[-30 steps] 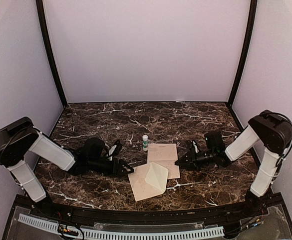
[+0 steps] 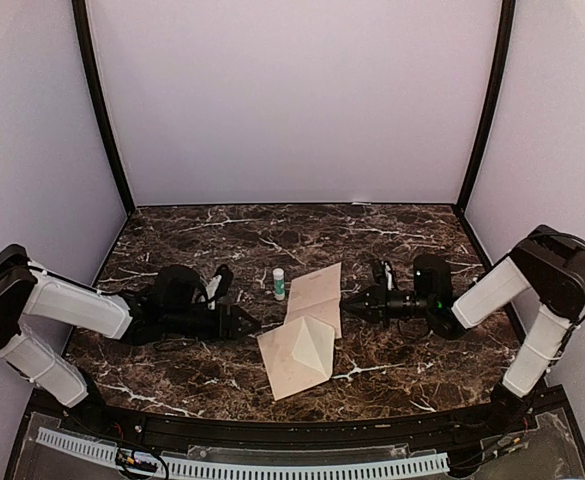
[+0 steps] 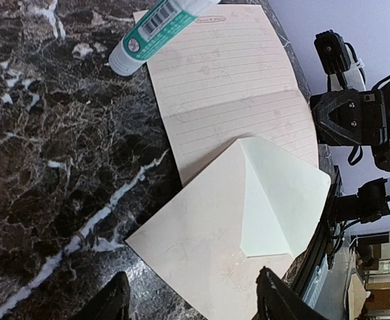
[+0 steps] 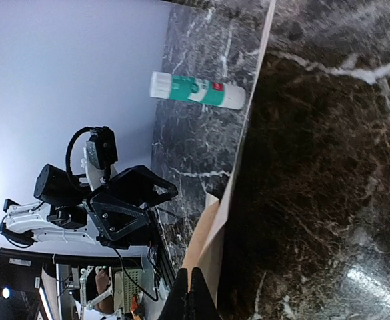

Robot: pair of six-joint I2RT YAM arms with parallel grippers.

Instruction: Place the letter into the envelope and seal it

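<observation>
The lined letter (image 3: 215,87), creased across its middle, lies behind the envelope (image 3: 188,233), its near end hidden under or behind the pale open flap (image 3: 281,193). In the right wrist view the letter (image 4: 238,157) appears nearly edge-on, its right side raised off the table. My right gripper (image 2: 344,306) is shut at that right edge; I cannot tell whether paper is pinched between its fingertips. At the envelope's left corner, my left gripper (image 2: 253,325) has its fingers apart, nothing between its fingers.
A green-and-white glue stick (image 2: 279,284) stands upright close to the letter's left edge. Dark marble table (image 2: 192,235) is free behind the letter and at both sides. The front rail (image 2: 272,428) bounds the table.
The letter has slid left and turned, with its right side now lifted. My right gripper is now slightly farther left and farther back. The glue stick stands further left. My left gripper has shifted a little left.
</observation>
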